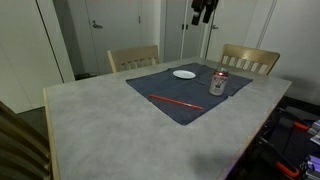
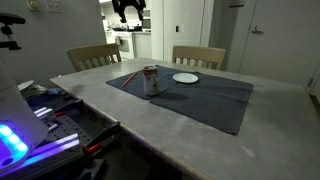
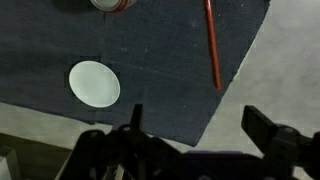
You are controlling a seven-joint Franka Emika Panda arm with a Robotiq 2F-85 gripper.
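My gripper hangs high above the table, its two fingers wide apart and nothing between them. In the wrist view a white plate point(image 3: 94, 84) lies at the left on the dark cloth point(image 3: 150, 60). A thin red stick point(image 3: 213, 45) rests on the same cloth at the upper right. The can point(image 3: 113, 3) is cut off by the top edge there; in exterior view 1 the can point(image 1: 219, 82) stands upright toward the right of the cloth. Both exterior views show the gripper point(image 1: 201, 20) well clear of all these objects.
The pale table point(image 1: 110, 130) is bare on the near left side. Chairs stand behind it, one wooden chair point(image 1: 134, 58) at the back and another chair point(image 1: 249, 59) at the right. Part of the robot's base and cables shows low in exterior view 2.
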